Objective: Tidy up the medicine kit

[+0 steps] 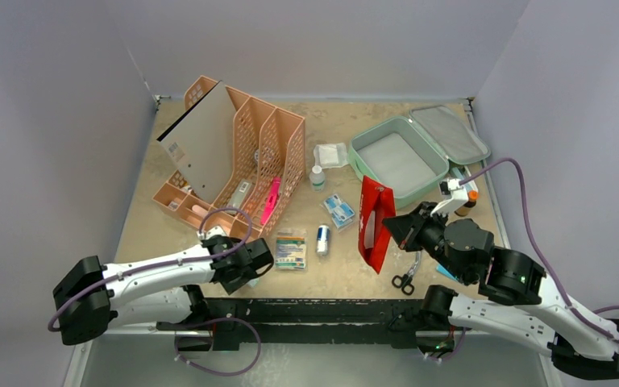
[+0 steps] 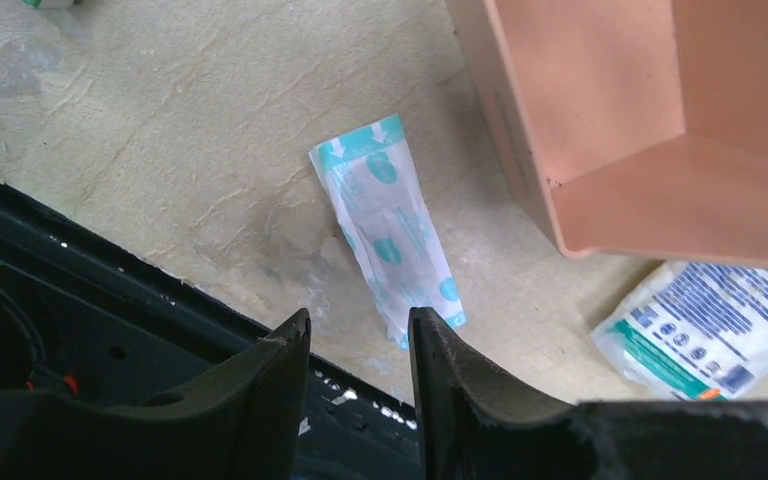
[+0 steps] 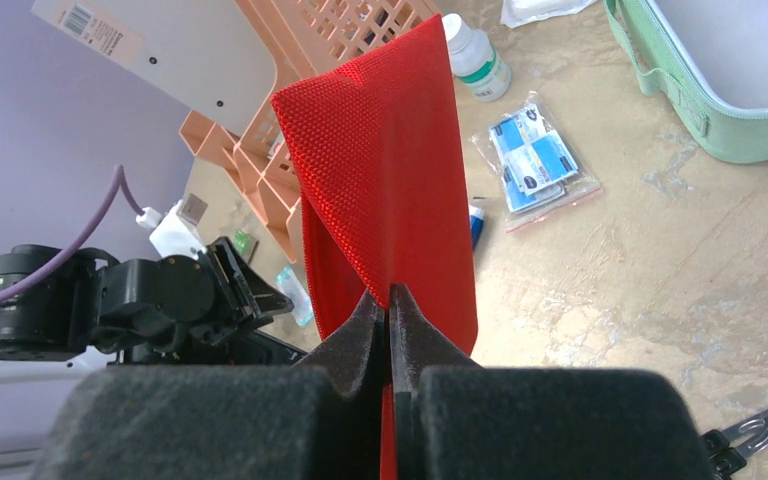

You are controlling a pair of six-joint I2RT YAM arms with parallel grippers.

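Note:
My right gripper is shut on a red pouch [image 3: 390, 170], held aloft right of the table's middle, beside the open mint case [image 1: 395, 157]. My left gripper is open, above a small white-and-teal packet [image 2: 385, 220] near the front edge. The peach organizer [image 1: 282, 137] stands at left with a pink item and other items inside. A white bottle [image 3: 470, 55], a bagged blue packet [image 3: 535, 160], a white tube [image 1: 323, 239], a flat pack [image 1: 291, 254] and a white gauze pack [image 1: 330, 155] lie in the middle.
Black-handled scissors [image 1: 403, 280] lie at the front right, and a brown bottle stands at the right edge, partly behind the right arm. The dark front rail [image 2: 110, 280] runs just below the small packet.

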